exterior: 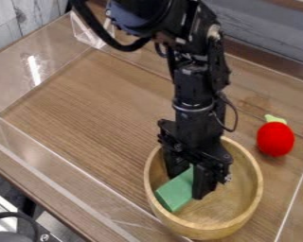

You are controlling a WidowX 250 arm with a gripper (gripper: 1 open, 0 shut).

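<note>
A black robot arm reaches down from the top centre, its gripper [197,172] low inside a yellow bowl [242,213] at the lower middle right. A green block [174,194] lies in the bowl under the gripper, which is shut on it as far as shows; the fingertips are partly hidden by the gripper's body.
A red tomato-like object [276,139] with a pale green piece behind it sits right of the bowl. The wooden table [79,113] is clear to the left. Transparent edges run along the left and front.
</note>
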